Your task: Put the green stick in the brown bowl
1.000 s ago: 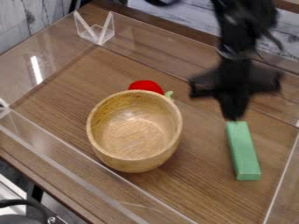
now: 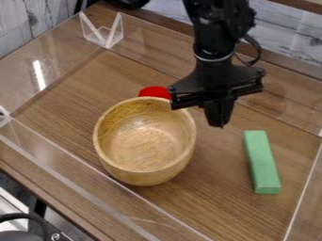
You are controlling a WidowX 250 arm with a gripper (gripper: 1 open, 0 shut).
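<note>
The green stick [image 2: 262,162] lies flat on the wooden table at the right, pointing roughly from far to near. The brown bowl [image 2: 104,143], round and light wooden, stands left of centre, and its visible inside is empty. My black gripper [image 2: 217,115] is above the table by the bowl's far right rim, well to the left of the stick and apart from it. Its dark fingers blend together, so how far apart they stand is unclear. No green stick shows in its grasp.
Behind the bowl sits a red object [image 2: 153,92], partly hidden by the bowl and arm. A white wire-like holder [image 2: 104,30] stands at the far left. Bare table [image 2: 208,179] separates bowl and stick. Dark cables lie at the lower left corner.
My arm has swung left from beyond the green stick towards the bowl's far right side. Stick, bowl and red object have stayed put.
</note>
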